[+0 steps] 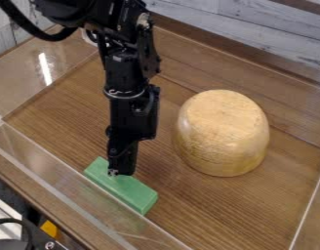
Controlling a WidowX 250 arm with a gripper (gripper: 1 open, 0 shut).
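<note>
My black gripper (122, 168) points down at the centre-left, its fingertips just over the far-left end of a flat green rectangular block (129, 193) lying on the wooden table. The fingers look shut, with nothing visible between them; whether the tips touch the block is hard to tell.
A large round yellowish object (222, 132) stands to the right of the gripper. A clear panel (71, 195) runs along the near-left edge of the wooden table. Bare wood lies behind and to the right, with a pale plank wall at the back.
</note>
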